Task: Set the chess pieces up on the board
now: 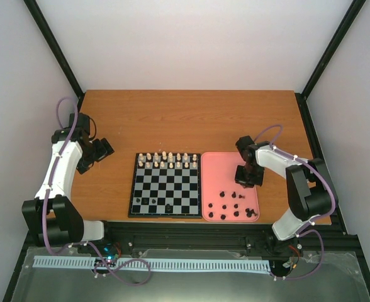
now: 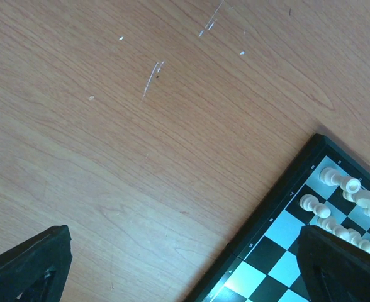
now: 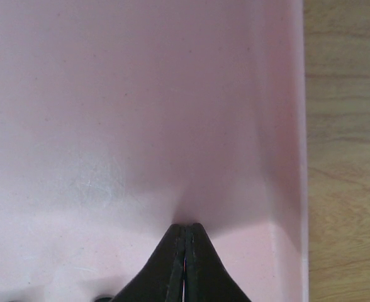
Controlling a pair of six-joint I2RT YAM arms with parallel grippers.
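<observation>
The chessboard (image 1: 164, 189) holds white pieces in rows along its far side, also visible in the left wrist view on the board (image 2: 267, 258). A few black pieces (image 1: 168, 207) stand near its near side; several more (image 1: 223, 215) are on the pink tray (image 1: 219, 163). My right gripper is shut with nothing visible between its fingers, low over the tray near its right rim. My left gripper (image 1: 100, 154) stands open above the bare table left of the board.
The wooden table (image 1: 185, 119) is clear behind the board and tray. Side walls stand beyond both arms.
</observation>
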